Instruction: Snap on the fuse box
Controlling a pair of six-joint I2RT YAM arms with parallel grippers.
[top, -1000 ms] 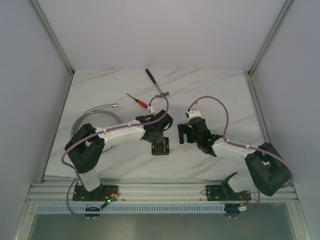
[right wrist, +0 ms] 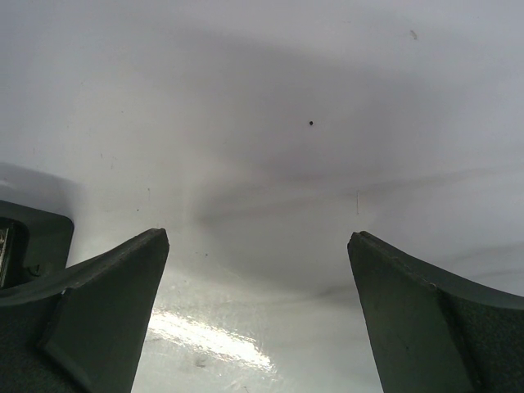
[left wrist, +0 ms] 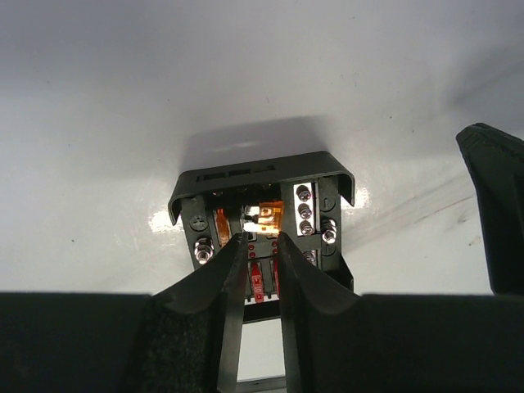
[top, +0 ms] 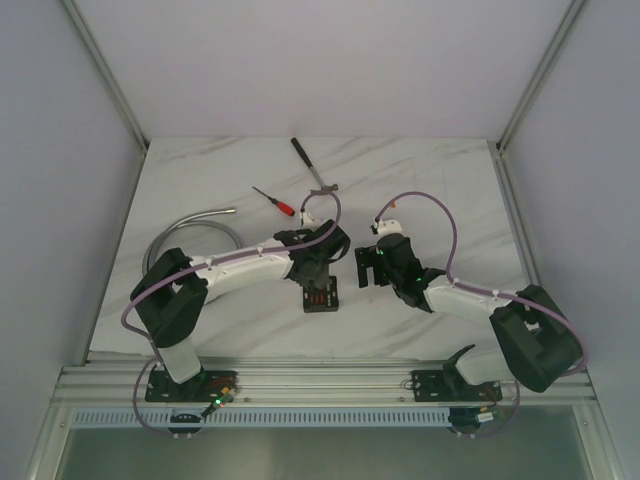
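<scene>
The black fuse box [top: 321,304] lies on the marble table beneath my left gripper [top: 314,276]. In the left wrist view the fuse box [left wrist: 313,273] shows terminal screws, red fuses and an orange clear piece [left wrist: 270,217] near its upper middle. My left gripper's fingertips [left wrist: 237,244] are close together over the box, partly hiding it; whether they grip anything is unclear. My right gripper [top: 370,264] stands open to the right of the box, empty over bare table; in the right wrist view the box's corner [right wrist: 45,241] shows at the left edge.
A hammer [top: 313,164] and red screwdriver [top: 282,206] lie behind the grippers. A grey hose [top: 155,245] curves on the left. The table's back right is clear.
My left gripper has shifted very slightly toward the front and right, and the fuse box sits a touch nearer the front. The right arm is unchanged.
</scene>
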